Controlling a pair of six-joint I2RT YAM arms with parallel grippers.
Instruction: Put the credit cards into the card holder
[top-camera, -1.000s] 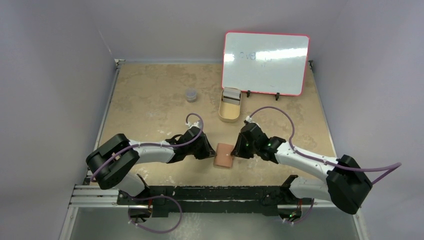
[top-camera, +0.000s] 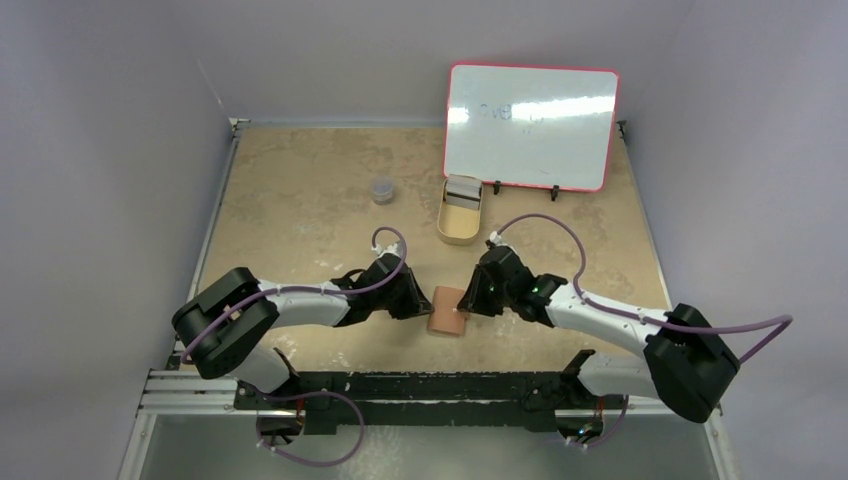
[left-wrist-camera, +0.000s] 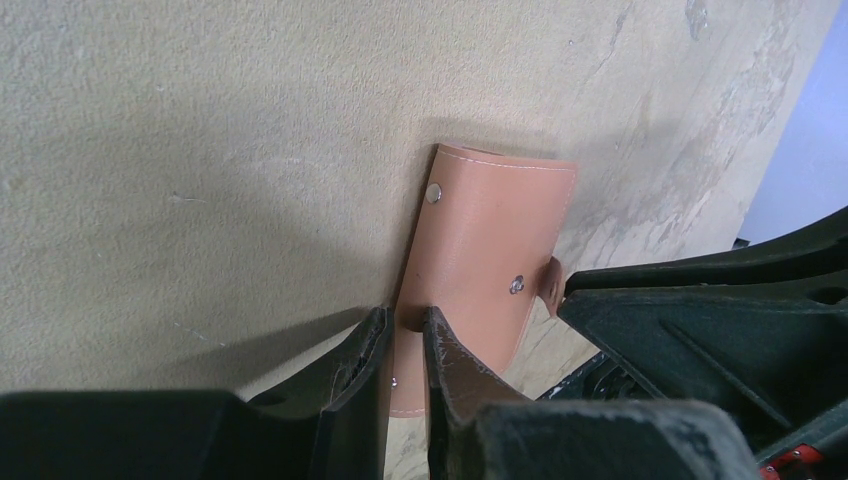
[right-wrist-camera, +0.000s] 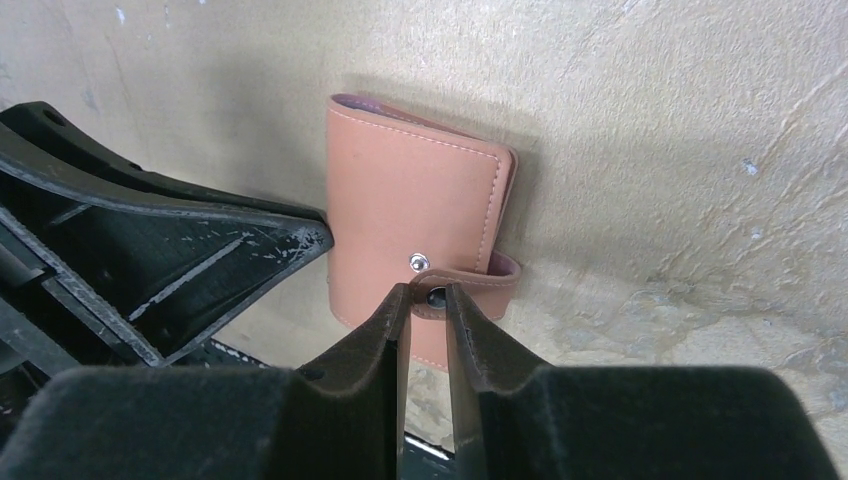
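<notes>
A pinkish-brown leather card holder (top-camera: 447, 322) lies folded on the table between my two grippers. My left gripper is shut on its left long edge, the cover running between the fingers. On the opposite side, my right gripper is shut at the small strap (right-wrist-camera: 500, 278) with its dark snap. Whether the strap is pinched between those tips is hard to see. The strap is bent over the cover, its snap apart from the metal stud (right-wrist-camera: 419, 262). No credit card shows in the folded holder; its inside is hidden.
Behind the holder stands a tan open box (top-camera: 458, 226) with grey-white flat pieces (top-camera: 464, 190) at its far end. A small clear round container (top-camera: 382, 190) is left of it. A whiteboard (top-camera: 530, 125) stands at the back. The table's left rear is bare.
My right gripper has shifted slightly left and toward the back over the holder, and its forearm has swung a little. The left arm and the holder have stayed put.
</notes>
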